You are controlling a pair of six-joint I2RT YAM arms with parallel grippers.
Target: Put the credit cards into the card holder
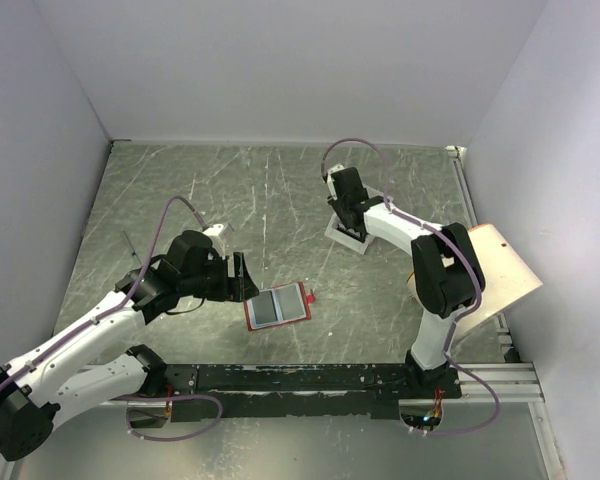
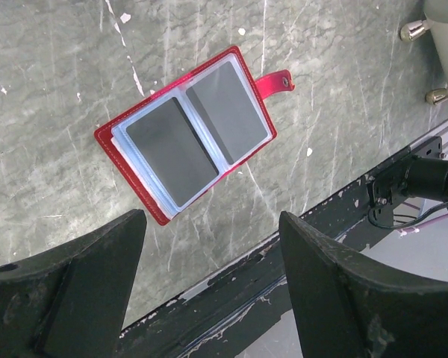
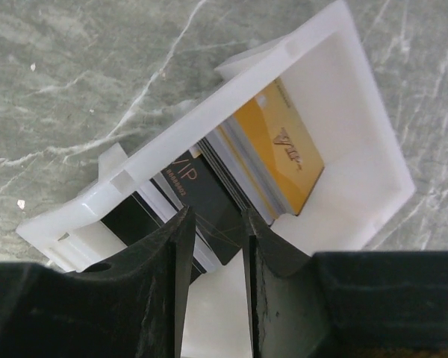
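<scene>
The red card holder lies open on the marble table, below my open left gripper, with clear sleeves on both sides and a strap. In the top view it sits at front centre. My right gripper is over the white tray at the back right, its fingertips a small way apart, with nothing clearly between them. In the right wrist view the tray holds several cards: a yellow card, a black VIP card under the fingertips, and other dark and silver cards beside it.
A beige board leans at the right edge beside the right arm. The back left and middle of the table are clear. Walls bound the back and both sides.
</scene>
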